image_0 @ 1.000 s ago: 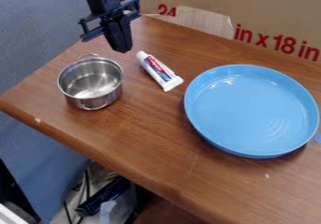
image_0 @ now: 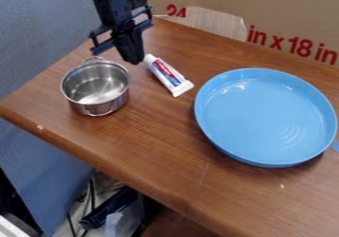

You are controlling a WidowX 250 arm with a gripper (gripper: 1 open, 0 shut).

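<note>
A black gripper point(image_0: 130, 51) hangs over the table at the upper left, just above and behind a steel pot point(image_0: 95, 88) and left of a white toothpaste tube point(image_0: 169, 74) with red and blue print. Whether its fingers are open or shut is hard to tell. A large blue plate point(image_0: 265, 118) lies on the right side of the wooden table.
A cardboard box point(image_0: 279, 18) stands along the back, with a pale board point(image_0: 205, 19) in front of it. The table's left edge point(image_0: 27, 122) drops to clutter below. The table's front part is bare.
The gripper has moved a little lower, toward the table near the pot and the tube. The pot, tube and plate are unmoved.
</note>
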